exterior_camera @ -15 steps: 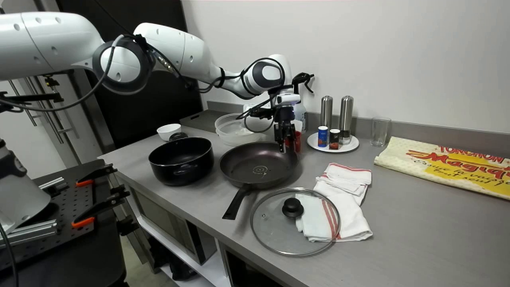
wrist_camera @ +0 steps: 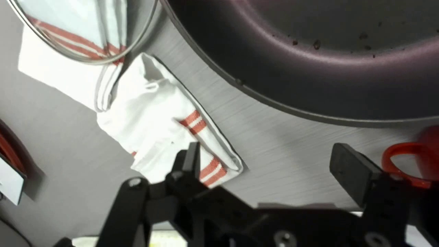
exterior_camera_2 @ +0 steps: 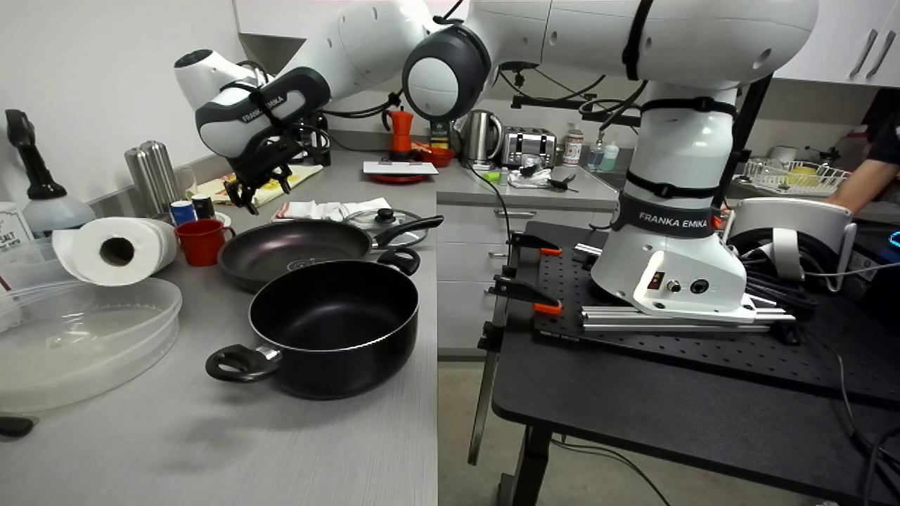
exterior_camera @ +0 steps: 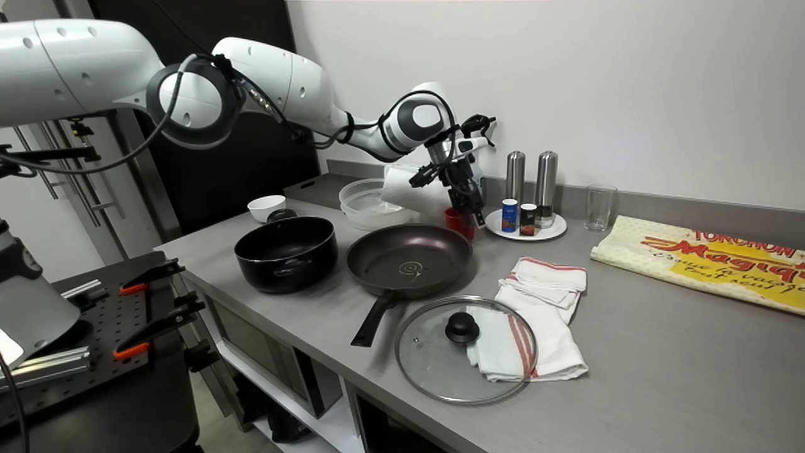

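Observation:
My gripper (exterior_camera: 472,215) hangs past the far rim of the frying pan (exterior_camera: 411,260), in front of the red mug (exterior_camera: 455,223). In the wrist view the gripper is open, its fingers (wrist_camera: 354,173) wide apart with only bare counter and the striped end of the towel visible between them. The red mug (wrist_camera: 428,152), partly cut off and hidden, shows its handle by the right finger. Near the left finger lies a white towel (wrist_camera: 152,119) with red stripes. In the second exterior view, the dark gripper (exterior_camera_2: 266,190) stands above and beyond the pan (exterior_camera_2: 287,244).
A black pot (exterior_camera: 287,257) stands left of the pan. The glass lid (exterior_camera: 430,370) rests partly over the towel. Behind are a white plate (exterior_camera: 555,230) with two small shakers, two steel mills (exterior_camera: 546,181) and a clear glass (exterior_camera: 600,207). The right front counter is free.
My gripper has tilted, its fingertips swinging right from over the pan's far rim toward the plate. The pan, pot, lid and towel have stayed put.

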